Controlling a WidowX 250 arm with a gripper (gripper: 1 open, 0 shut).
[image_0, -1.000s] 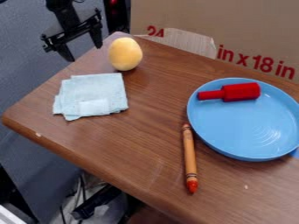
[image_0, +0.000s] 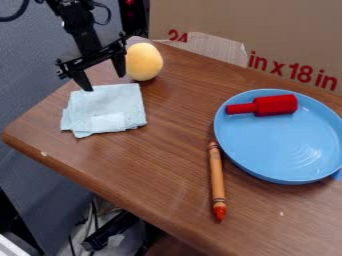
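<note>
My black gripper (image_0: 102, 72) hangs at the back left of the wooden table (image_0: 154, 170), open, its fingers over the far part of a folded light-blue cloth (image_0: 104, 110). A pale yellow round object (image_0: 144, 61) rests just right of the gripper. Whether the fingertips touch the cloth, I cannot tell.
On the right are a blue plate (image_0: 281, 150) with a red object (image_0: 274, 105) on it, and an orange crayon (image_0: 218, 185) beside it. A cardboard box (image_0: 267, 35) stands behind. The table's middle is clear; its left edge drops away.
The gripper has moved rightward and down, closer to the cloth and the yellow object. The objects on the table look unmoved.
</note>
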